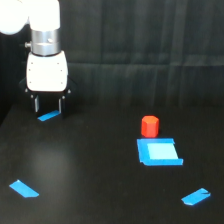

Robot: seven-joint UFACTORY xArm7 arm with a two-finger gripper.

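At the left rear, my gripper [48,104] points down, its two dark fingers apart with nothing visible between them. A small red block [150,126], hexagonal or round in outline, stands upright on the black table, well to the right of the gripper. Just in front of the block lies a square with a blue border [146,157] and a pale centre [161,151]. Whether the block's base touches the square's back edge, I cannot tell.
Blue tape strips lie beneath the gripper [49,116], at the front left [24,188] and at the front right [196,197]. A black curtain [140,50] hangs behind the table. The table's middle and front are clear.
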